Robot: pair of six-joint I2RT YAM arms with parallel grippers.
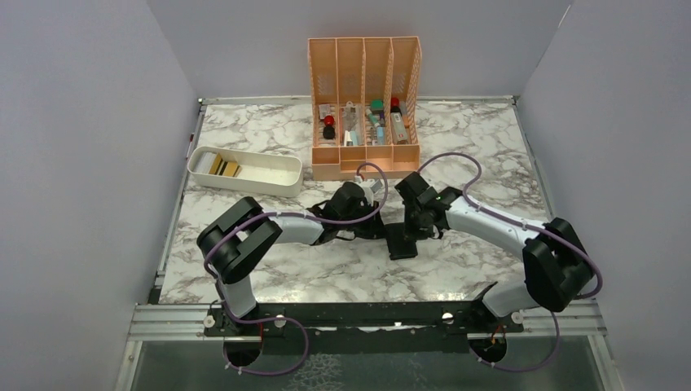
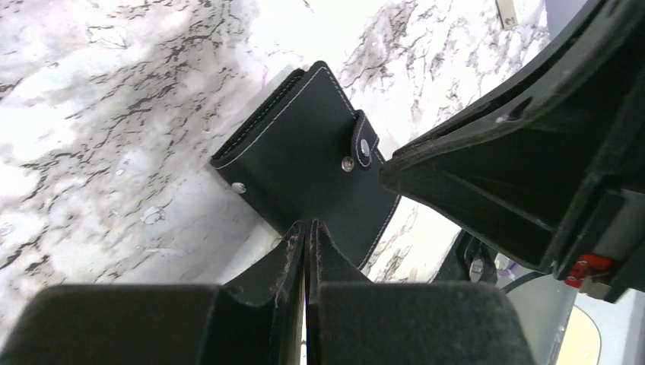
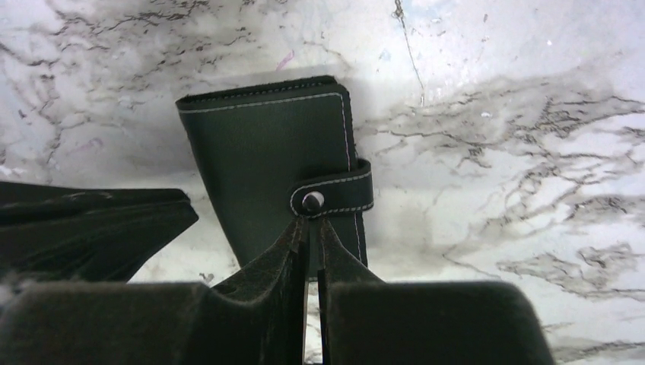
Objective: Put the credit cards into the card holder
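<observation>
The black card holder (image 1: 402,242) lies folded on the marble table, between my two grippers. Its strap (image 3: 335,189) with a metal snap shows in the right wrist view; from the left wrist side the strap stands bent up from the cover beside a metal stud. My left gripper is shut at the holder's left side, nothing visible between its fingertips. Over the holder near the strap, my right gripper is shut, with a narrow gap showing only holder and table beyond. Whether it touches the strap I cannot tell. Cards (image 1: 223,166) stand in the white bin.
The long white bin (image 1: 273,175) is at the back left, empty on its right side. An orange compartment rack (image 1: 365,163) with small items stands at the back centre. Bare marble lies in front of the holder and to its left.
</observation>
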